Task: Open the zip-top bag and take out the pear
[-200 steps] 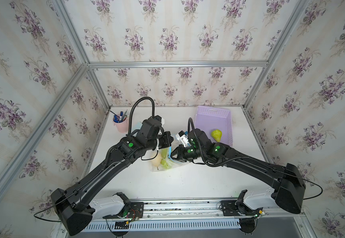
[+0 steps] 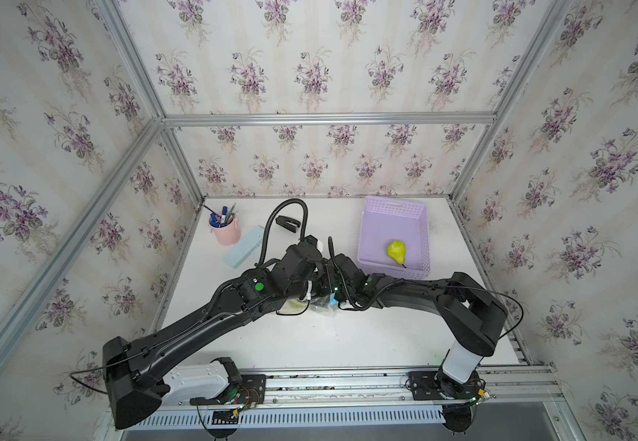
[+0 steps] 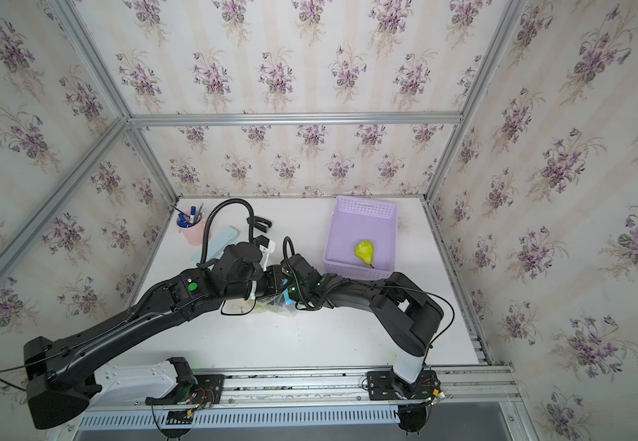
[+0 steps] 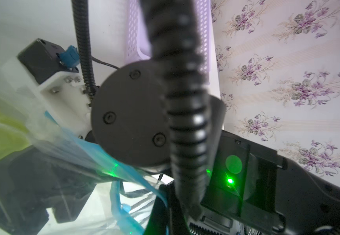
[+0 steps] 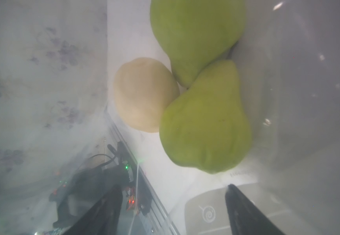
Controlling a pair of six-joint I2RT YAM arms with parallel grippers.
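Note:
The clear zip top bag (image 2: 319, 305), with a blue seal, lies mid-table, mostly hidden by both arms. My left gripper is shut at the bag's blue top edge in the left wrist view; only film shows there, partly hidden by a hose. My right gripper faces into the bag, part open, with nothing between its fingers. Ahead of it lie two green pears (image 5: 205, 121) and a pale round fruit (image 5: 144, 94), seen through hazy plastic.
A purple basket (image 2: 392, 220) with a pear (image 2: 396, 252) stands back right. A pink pen cup (image 2: 225, 231), a light blue case (image 2: 242, 247) and a black object (image 2: 288, 222) are at back left. The front table is clear.
The left arm has moved to the right. The right arm has drawn in over the bag, its elbow moving left, and the two wrists now crowd together.

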